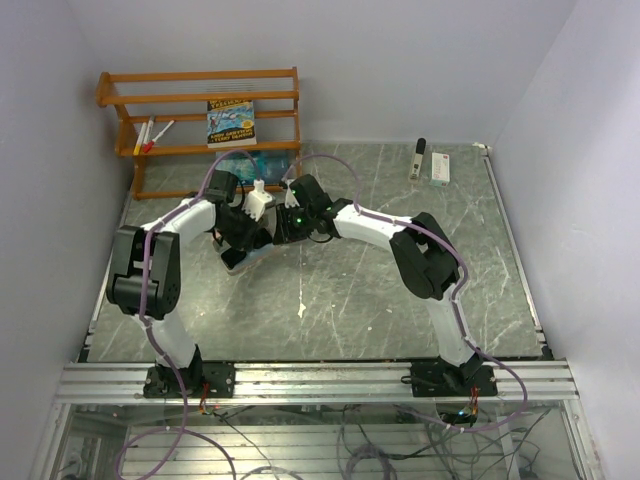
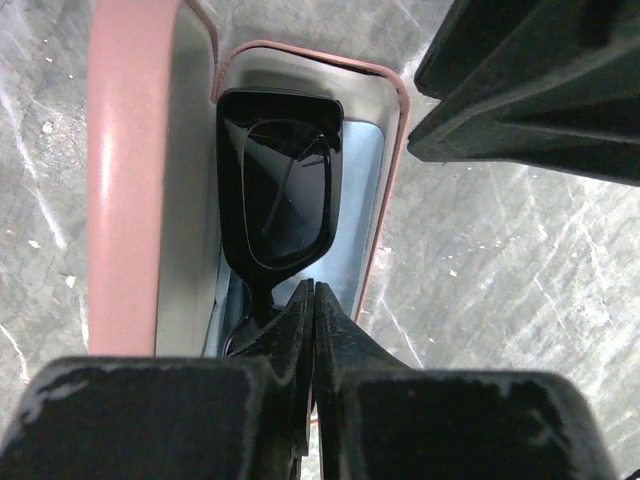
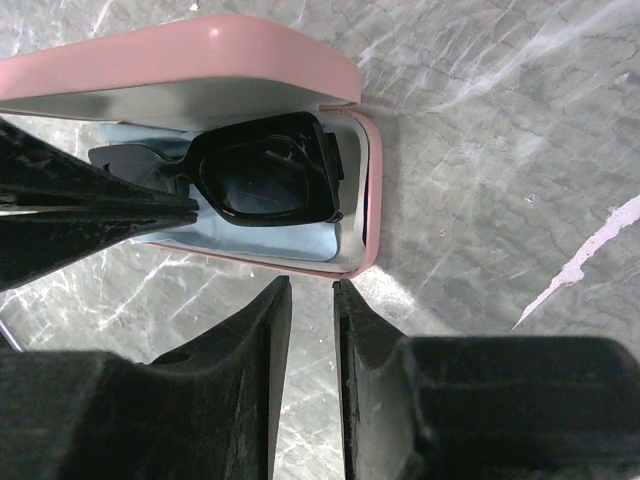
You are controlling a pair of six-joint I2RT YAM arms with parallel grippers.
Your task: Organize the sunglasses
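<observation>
Black sunglasses [image 2: 285, 190] lie with a pale blue cloth [image 3: 275, 240] inside an open pink-edged case [image 2: 125, 200]; in the top view it sits left of centre beneath the arms. My left gripper is shut, its tips over the sunglasses' lower part; whether anything is between its fingers is hidden. My right gripper is part open, its tips just outside the case's edge, with nothing visible between its fingers.
A wooden rack [image 1: 200, 97] with a book [image 1: 230, 122] and markers stands at the back left. Two small items [image 1: 440, 168] lie at the back right. The front and right counter are otherwise clear.
</observation>
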